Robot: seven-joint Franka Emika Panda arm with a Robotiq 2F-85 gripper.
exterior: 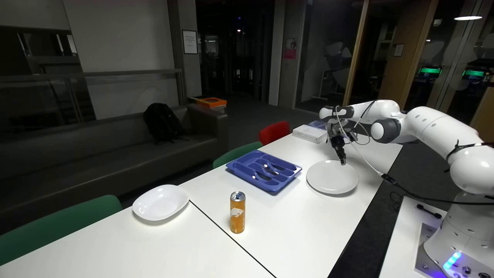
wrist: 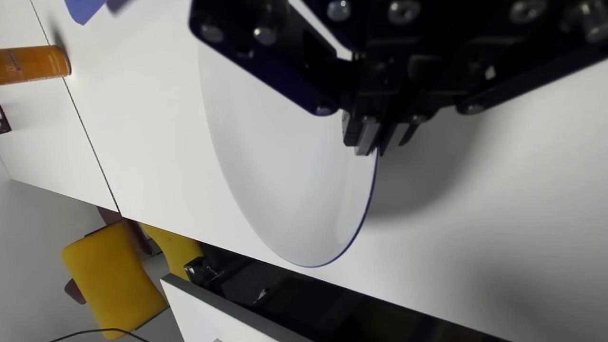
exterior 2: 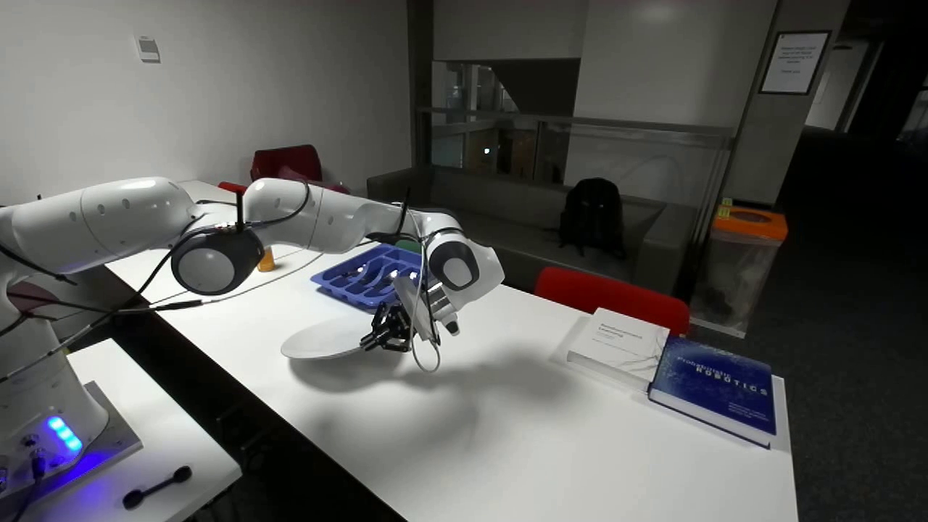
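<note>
A round white plate (exterior: 332, 178) is held by its rim, with my gripper shut on it. In the wrist view the plate (wrist: 285, 165) extends to the left of the fingers, its near edge pinched between them. From the second exterior view, the plate (exterior 2: 323, 338) hangs slightly above the table, a little tilted, with a shadow under it. My gripper (exterior 2: 372, 338) reaches its rim from the right there.
A blue cutlery tray (exterior: 273, 184) with cutlery stands left of the plate. Farther left are an orange can (exterior: 237, 217) and a white dish (exterior: 159, 204). Two books, one white (exterior 2: 618, 342) and one blue (exterior 2: 713, 387), lie at the far end. Table front is clear.
</note>
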